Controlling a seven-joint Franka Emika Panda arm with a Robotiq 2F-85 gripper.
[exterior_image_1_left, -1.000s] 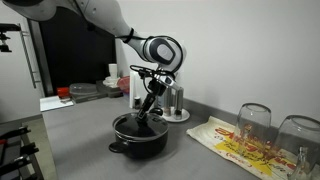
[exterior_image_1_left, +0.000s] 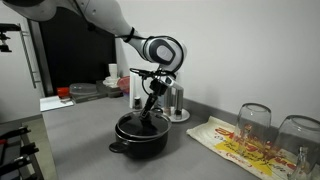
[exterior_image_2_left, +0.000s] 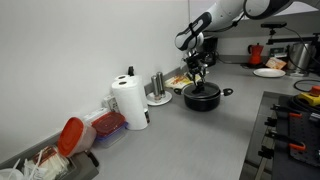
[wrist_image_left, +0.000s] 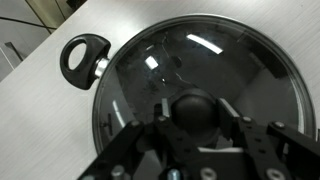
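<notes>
A black pot (exterior_image_1_left: 137, 147) stands on the grey table, its side handle (wrist_image_left: 82, 62) showing at upper left in the wrist view. Over its mouth is a dark glass lid (wrist_image_left: 190, 60) with a metal rim. Whether the rim sits fully down all round is hard to tell. My gripper points down at the middle of the lid, shut on its round black knob (wrist_image_left: 195, 112). One of the fingers (wrist_image_left: 160, 135) shows on each side of the knob. In exterior view 2 the gripper (exterior_image_2_left: 200, 81) is directly above the pot.
Two upturned glass jars (exterior_image_1_left: 254, 124) stand at the right, beside a yellow printed cloth (exterior_image_1_left: 222, 137). Canisters (exterior_image_1_left: 174, 98) stand on a white plate behind the pot. A paper roll (exterior_image_2_left: 130, 101) and red container (exterior_image_2_left: 75, 134) lie farther off. Bare table lies left of the pot.
The lid and gripper have shifted slightly right in exterior view 1 over the last second. The pot stays in place, and the gripper keeps its hold on the knob.
</notes>
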